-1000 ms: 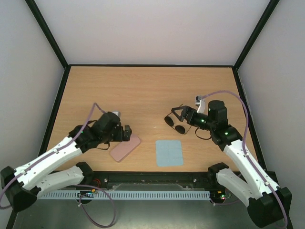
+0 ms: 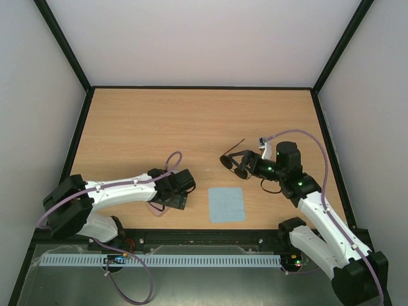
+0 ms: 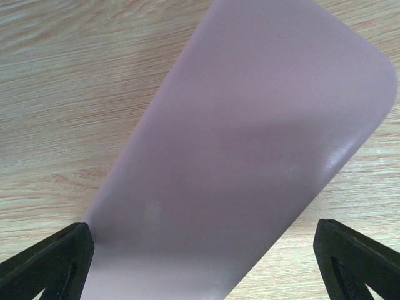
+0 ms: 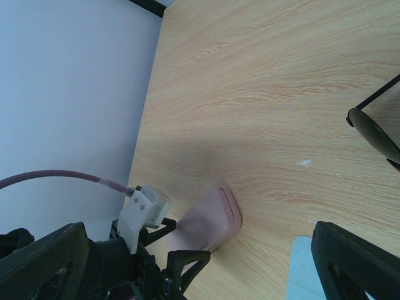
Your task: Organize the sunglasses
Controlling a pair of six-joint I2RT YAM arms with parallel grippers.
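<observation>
Dark sunglasses (image 2: 227,162) lie on the table with one temple spread, partly covered by my right gripper (image 2: 243,159). In the right wrist view only a lens of the sunglasses (image 4: 375,134) and a temple show, at the right edge. That gripper is open with nothing between its fingers. A pink glasses case (image 3: 237,150) lies closed on the wood under my left gripper, which stands open with its fingers to either side of the case's lower end. From above, the left arm hides most of the case.
A light blue cloth (image 2: 226,204) lies flat near the table's front edge, between the two arms. The back half of the wooden table (image 2: 191,115) is clear. Walls close in the left, right and back.
My left gripper has moved right and forward, from beside the pink case to over it. The right gripper has come slightly down over the sunglasses, covering more of them.
</observation>
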